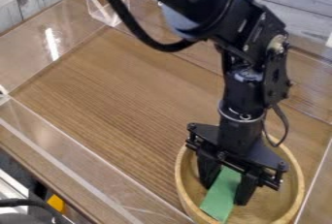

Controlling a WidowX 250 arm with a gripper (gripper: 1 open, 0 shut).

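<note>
My black gripper (231, 165) reaches down from the top into a round tan bowl (290, 194) at the lower right of the camera view. Its fingers close on a green object (220, 194) inside the bowl, flat and elongated. The tips are partly hidden by the gripper's own body.
Bare wooden floor of the enclosure (116, 92) lies open to the left and behind the bowl. Clear plastic walls run along the left, near and right edges. A yellow item sits outside at the lower left, beside a black cable.
</note>
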